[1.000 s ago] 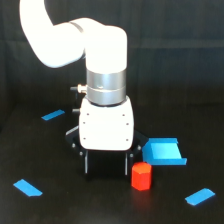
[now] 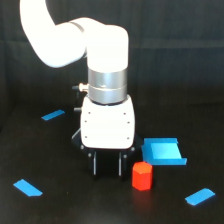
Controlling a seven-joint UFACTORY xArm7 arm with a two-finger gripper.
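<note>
A red block (image 2: pixel 142 177) rests on the dark surface, right of centre. My gripper (image 2: pixel 108 163) points down on its left, apart from it in this view; how far apart in depth I cannot tell. Its two thin fingers (image 2: pixel 121 163) stand a moderate gap apart, and nothing shows between them. Behind the block and to the right is a light-blue square (image 2: pixel 165 152) with a darker blue strip along its back edge.
Blue tape strips lie at the front left (image 2: pixel 27 188), front right (image 2: pixel 200 197) and back left (image 2: pixel 53 115). The black surface is otherwise bare around the arm (image 2: pixel 107 60).
The gap between my fingers has become narrower, and the gripper has shifted very slightly. The red block and the blue square look unmoved.
</note>
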